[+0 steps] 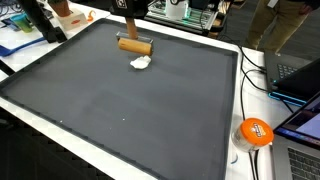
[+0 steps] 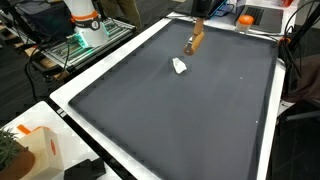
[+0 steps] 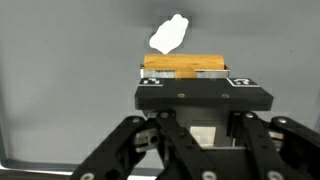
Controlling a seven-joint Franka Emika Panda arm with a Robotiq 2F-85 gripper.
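Note:
A T-shaped wooden piece, like a small mallet with a round crossbar, hangs head-down beneath my gripper. In the wrist view the gripper is shut on the upright stem of the wooden piece, and the crossbar shows just beyond the fingertips. Exterior view 2 shows the wooden piece end-on. A small white irregular piece lies on the dark table close to the crossbar, apart from it in the wrist view. Whether the crossbar touches the table, I cannot tell.
The grey tabletop is otherwise clear, with a pale rim around it. An orange-topped round container sits off its right side, near a laptop. Bins and clutter stand beyond the far left edge.

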